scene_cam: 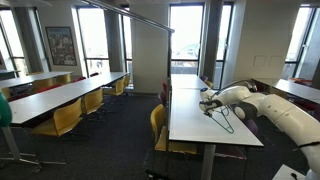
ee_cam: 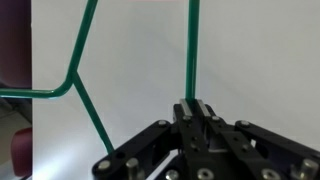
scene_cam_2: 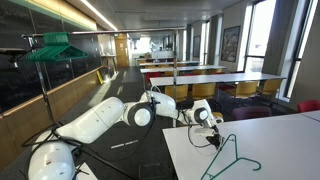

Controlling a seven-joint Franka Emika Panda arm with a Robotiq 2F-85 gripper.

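A green wire-like hanger [ee_cam: 192, 50] runs into my gripper, which is shut on one of its straight bars in the wrist view. The hanger's bent, branching part stretches off to the left there. In exterior view 2 the gripper [scene_cam_2: 214, 138] is over the white table, and the hanger [scene_cam_2: 236, 160] extends toward the near side from it. Seen from exterior view 1, the hanger [scene_cam: 229, 127] slants down from the gripper [scene_cam: 206, 108]; whether its lower end touches the tabletop is hard to tell.
The white table [scene_cam: 190, 128] is otherwise mostly clear. A rail [scene_cam_2: 130, 33] passes overhead, with several green hangers [scene_cam_2: 60, 47] at its left end. A yellow chair [scene_cam: 158, 121] stands against the table's left side. More tables and chairs fill the room behind.
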